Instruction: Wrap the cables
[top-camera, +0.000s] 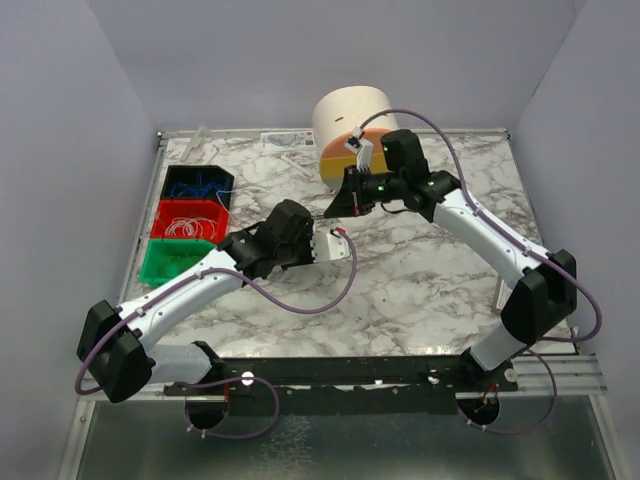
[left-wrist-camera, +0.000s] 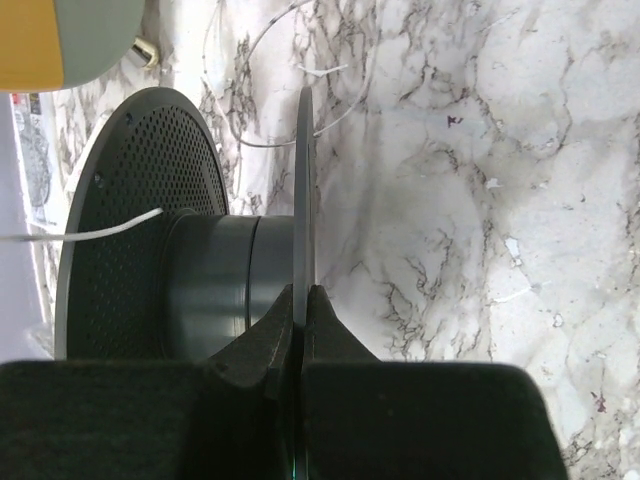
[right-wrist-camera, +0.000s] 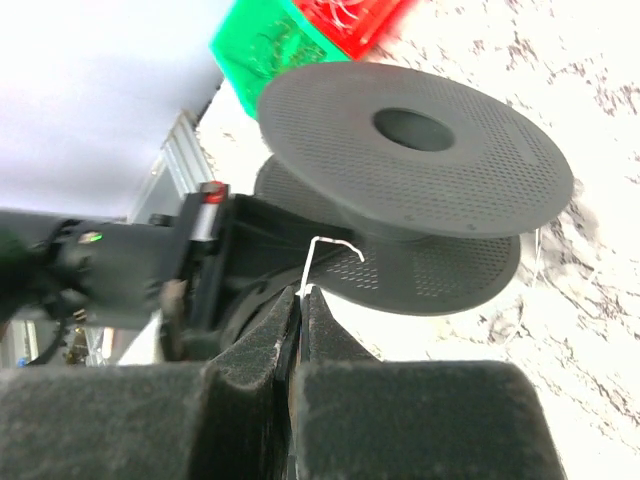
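In the left wrist view, a black spool (left-wrist-camera: 150, 220) has two wide perforated flanges and a smooth core. My left gripper is shut on the thin rim of its near flange, which is seen edge-on. A thin white cable (left-wrist-camera: 110, 230) runs from the left edge of that view to the spool's core. The right wrist view shows the spool (right-wrist-camera: 330, 130) tilted, just beyond my right gripper. That gripper is shut on the white cable (right-wrist-camera: 309, 262), which bends from the fingertips toward the spool. From above, the arms largely hide the spool.
At the left stand a black bin (top-camera: 185, 173) with blue cables, a red bin (top-camera: 162, 222) with white cable and a green bin (top-camera: 160, 265). A white drum with an orange and yellow front (top-camera: 338, 170) stands at the back. The marble table (top-camera: 400, 290) is clear in front.
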